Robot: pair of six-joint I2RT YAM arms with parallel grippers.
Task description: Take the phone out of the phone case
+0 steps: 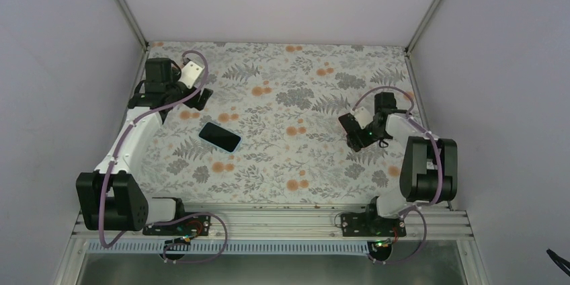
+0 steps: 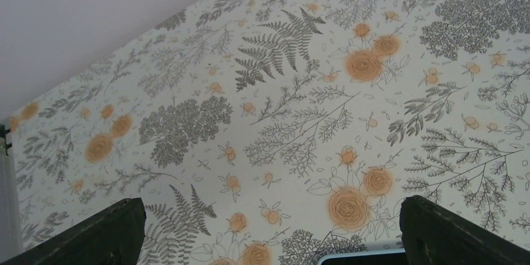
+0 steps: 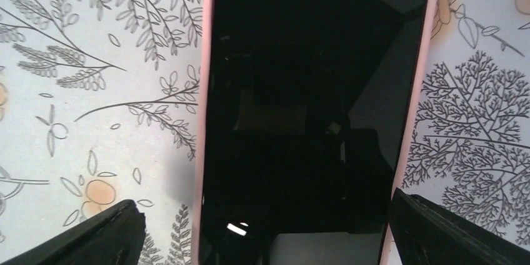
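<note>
Two phones in cases lie flat, screens up. The phone in a pink case fills the middle of the right wrist view. My right gripper is open above it: the right finger overlaps the case's right edge, while the left finger stands clear of the left edge. From above, the right gripper partly covers that phone. The phone in a light blue case rests at the left of the table. My left gripper stands open behind it, with nothing between its fingers. Only the blue case's corner and edge show low in the left wrist view.
A floral cloth covers the table, and its middle between the phones is bare. Walls stand at the back and both sides. A metal rail runs along the front edge.
</note>
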